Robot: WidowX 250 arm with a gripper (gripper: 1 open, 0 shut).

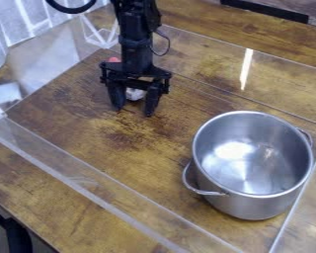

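Observation:
My black gripper (134, 96) is low over the wooden table at the upper middle, around a small pale, partly pinkish object (114, 61) that is mostly hidden behind the fingers and wrist. Whether the fingers hold it, and how far apart they are, I cannot tell. A large steel pot (251, 158) with wire handles stands at the right.
Clear plastic walls border the wooden table (88, 148) on the left, front and right. The middle and front left of the surface are bare. A white cloth or sheet hangs at the back left.

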